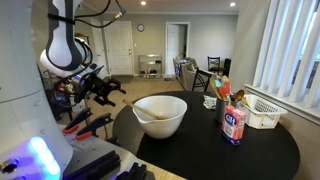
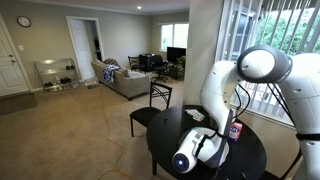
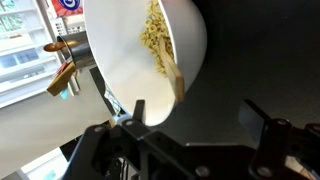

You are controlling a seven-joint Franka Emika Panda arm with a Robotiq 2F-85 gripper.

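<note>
A white bowl (image 1: pixel 161 116) stands on the dark round table. A wooden utensil (image 1: pixel 146 111) leans in it, its handle sticking out over the left rim towards my arm. In the wrist view the handle (image 3: pixel 173 72) points its tip down at the space between my fingers, and yellow, grain-like contents (image 3: pixel 154 35) lie inside the bowl. My gripper is open, with a finger on either side and nothing held. Seen from the side, the gripper (image 1: pixel 115 90) hangs left of the bowl, close to the handle's end but apart from it.
Right of the bowl stand a red-and-white package (image 1: pixel 233 123) and a holder with several utensils (image 1: pixel 222 105). A white basket (image 1: pixel 262 112) sits at the table's right edge. Bare table (image 1: pixel 190 150) lies in front of the bowl.
</note>
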